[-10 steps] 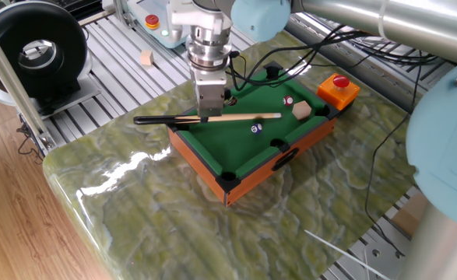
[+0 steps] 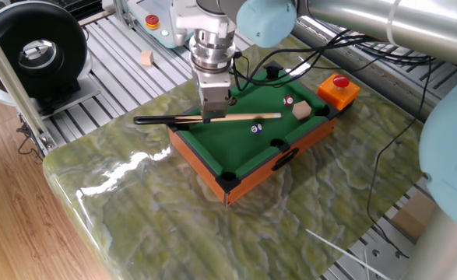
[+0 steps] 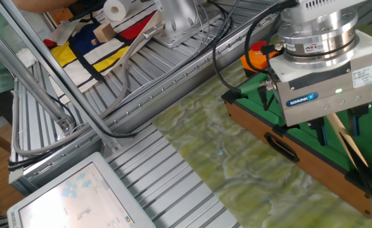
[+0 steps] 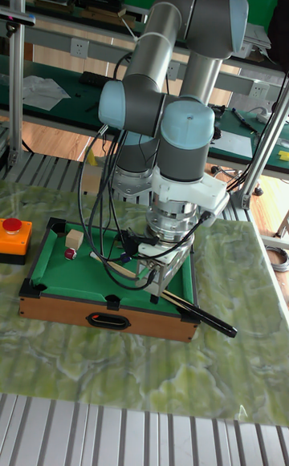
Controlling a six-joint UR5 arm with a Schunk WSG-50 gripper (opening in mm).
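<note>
A cue [image 2: 247, 117] with a black handle [image 2: 156, 120] lies across the green felt of a small pool table [image 2: 226, 148], its handle sticking out over one side. My gripper [image 3: 339, 139] points down above the cue near the handle end. Its two dark fingers [image 3: 317, 132] stand apart in exterior view 2, with the pale shaft showing in the gap; whether the shaft lies at fingertip depth is unclear. On the felt sit a purple ball [image 2: 257, 128] and a red ball [image 2: 288, 100]. Another ball [image 2: 232, 100] is partly hidden behind the gripper.
A wooden block [image 2: 302, 110] rests on the felt near a corner pocket. Close to that corner stands an orange emergency-stop box [image 2: 338, 92]. Cables [image 2: 314, 50] hang from the arm over the table's far side. The marbled tabletop [image 2: 158, 225] in front is clear.
Over the last second my gripper has shifted slightly right and down toward the cue. The cue, balls and block have stayed in place.
</note>
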